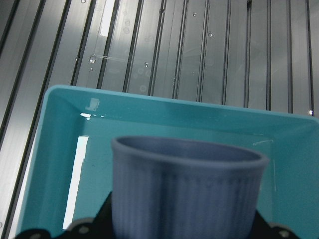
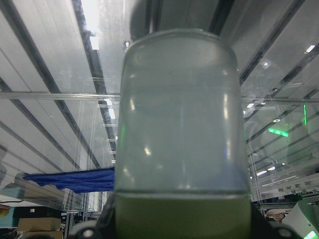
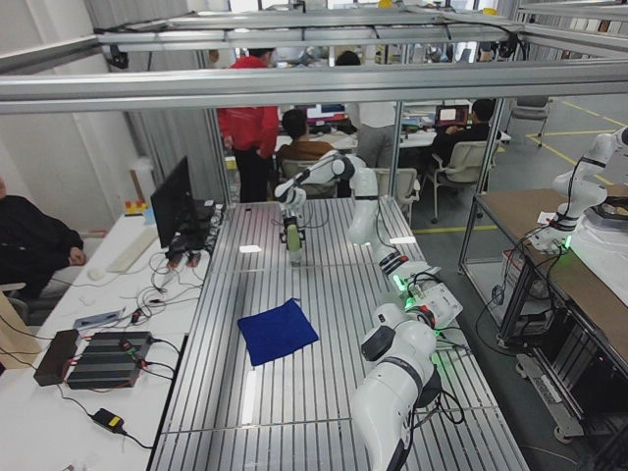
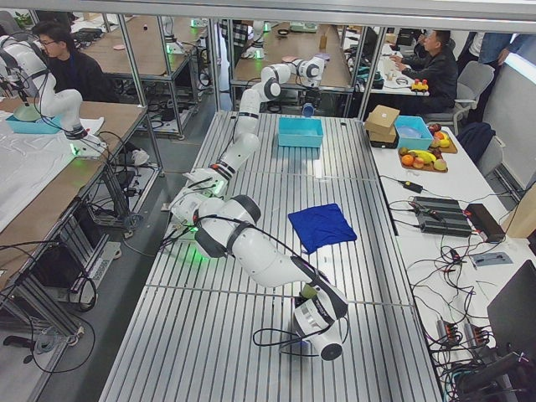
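A blue-grey ribbed cup point(image 1: 187, 194) fills the lower middle of the left wrist view, with my left gripper shut on it. It hangs over a teal plastic bin point(image 1: 94, 124), which in the camera right view point(image 4: 299, 134) stands at the table's far end. My right gripper is shut on a jar point(image 2: 182, 119) with a pale translucent body and an olive-green band. In the camera left view this jar point(image 3: 293, 238) is upright over the back part of the table.
A blue cloth point(image 3: 278, 332) lies flat near the table's middle. Metal slats point(image 3: 235, 412) around it are clear. Boxes point(image 4: 382, 121), fruit trays point(image 4: 427, 162), electronics point(image 3: 108, 358) and cables occupy the white side table.
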